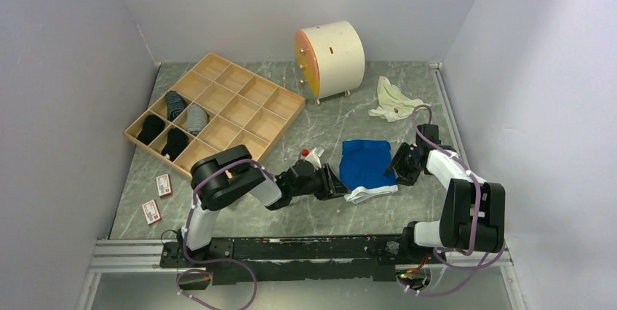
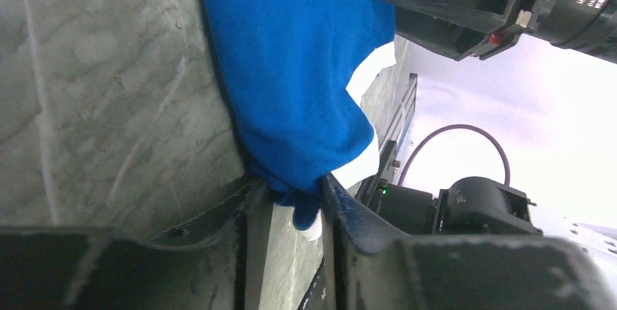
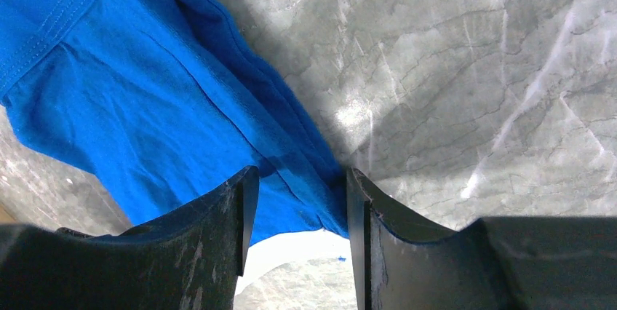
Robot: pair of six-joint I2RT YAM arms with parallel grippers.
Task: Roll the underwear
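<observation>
The blue underwear [image 1: 366, 163] lies spread on the grey table, its white waistband [image 1: 372, 193] toward the front and rumpled at the left end. At that front left corner is my left gripper. In the left wrist view its fingers stand part way apart, bunched blue cloth and a bit of white band between the tips; whether they grip it I cannot tell. My right gripper is open at the right side, fingers [image 3: 356, 201] straddling the folded blue edge close to the waistband.
A wooden divided box [image 1: 234, 110] with several rolled dark and grey items stands at the left. Behind are a round cream cabinet [image 1: 335, 59] and a pale yellow cloth [image 1: 396, 102]. Bare table lies in front of the underwear.
</observation>
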